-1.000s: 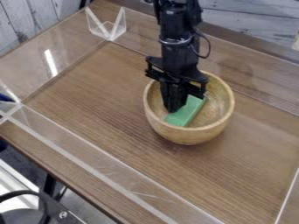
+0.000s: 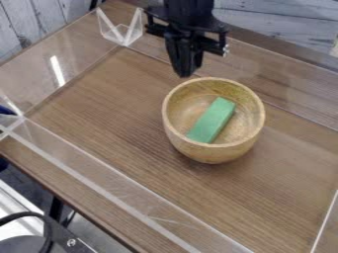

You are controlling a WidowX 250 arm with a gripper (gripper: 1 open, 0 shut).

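A tan bowl [image 2: 187,101] sits right of the table's centre, with a green block [image 2: 211,121] lying tilted inside it. My black gripper [image 2: 185,61] is above and behind the bowl, apart from it. Its fingers point down; whether they are open or shut is hard to make out, and nothing clearly shows between them.
A clear, faceted container [image 2: 121,25] stands at the back left. Dark cables lie at the lower left corner, and a blue item at the left edge. The wooden table [image 2: 93,119] is clear left of the bowl and in front of it.
My gripper has risen up and back out of the bowl, away from the green block. The block stays in the bowl.
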